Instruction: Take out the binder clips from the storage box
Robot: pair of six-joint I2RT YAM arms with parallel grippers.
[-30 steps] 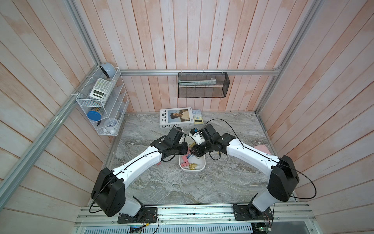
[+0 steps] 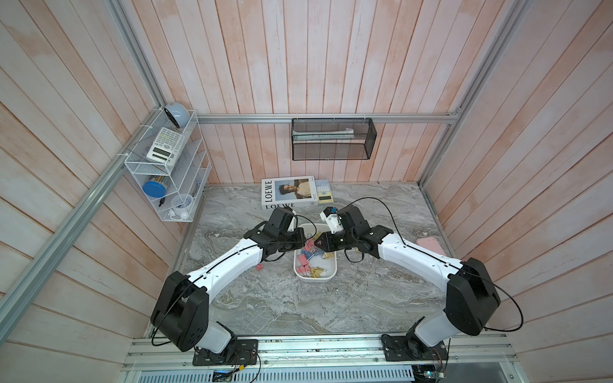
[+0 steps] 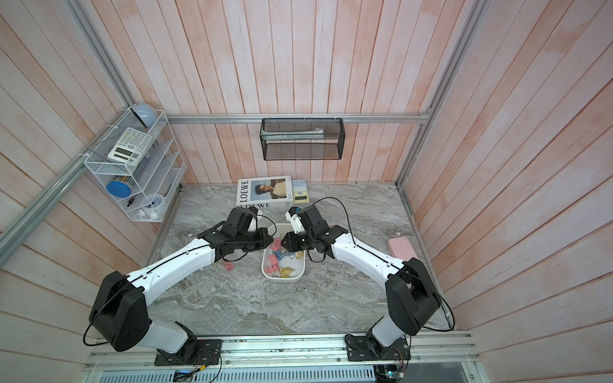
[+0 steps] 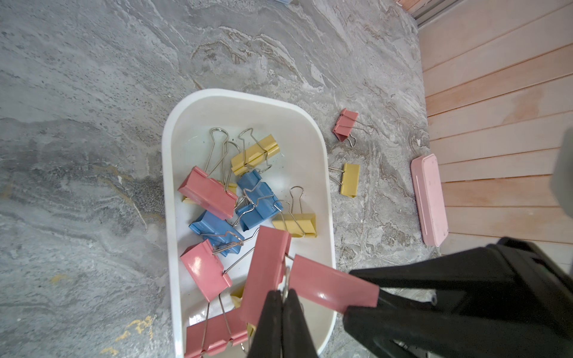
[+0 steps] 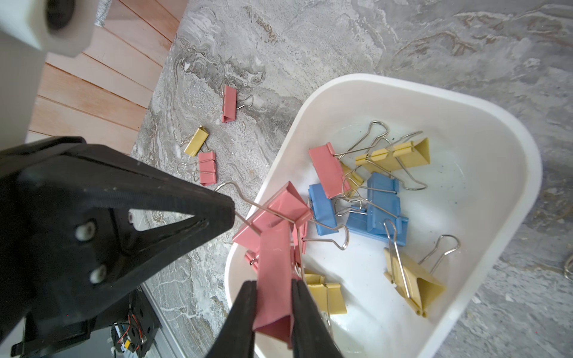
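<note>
The white storage box (image 4: pixel 170 197) holds pink, blue and yellow binder clips, such as a blue one (image 5: pixel 383 203) and a yellow one (image 5: pixel 410 280). Both grippers are over it. My right gripper is shut on a pink clip (image 5: pixel 274 262). My left gripper is shut, with a thin metal clip handle at its fingertips in the left wrist view. The two grippers face each other closely, with pink clip bodies between them. Several loose clips, including a yellow one (image 4: pixel 350 179) and a pink one (image 5: pixel 228 102), lie outside the box.
Books (image 2: pixel 287 191) lie behind the box. A pink case (image 4: pixel 428 197) is at the right, and a wire shelf (image 2: pixel 167 167) stands at the left. The marble counter is mostly clear in front.
Both grippers have shifted slightly; the right one has drawn a little to the right and the left a little to the left, widening the space between them.
</note>
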